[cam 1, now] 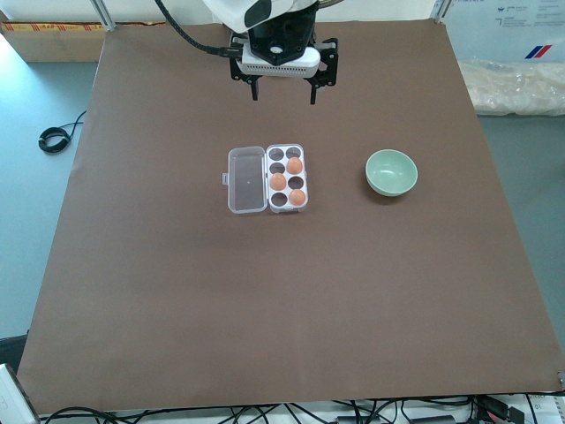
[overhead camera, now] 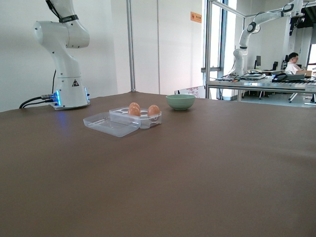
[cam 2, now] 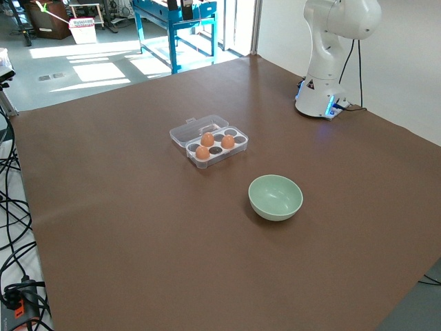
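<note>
An open clear plastic egg box (cam 1: 286, 179) (overhead camera: 136, 117) (cam 2: 216, 145) sits on the brown table, its lid (cam 1: 247, 180) (overhead camera: 109, 126) folded out flat beside it. Three brown eggs are in the holes, with the other holes empty. A pale green bowl (cam 1: 391, 172) (overhead camera: 180, 101) (cam 2: 275, 197) stands apart from the box, empty as far as seen. In the left camera view my gripper (cam 1: 284, 88) hangs over the table's back edge, beyond both objects; whether it is open or shut is unclear.
The table (cam 1: 282, 300) is otherwise clear, with wide free room around the box and bowl. Cables (cam 2: 14, 227) lie along one side outside the tabletop. A white wall (cam 2: 410, 76) stands behind the robot's base.
</note>
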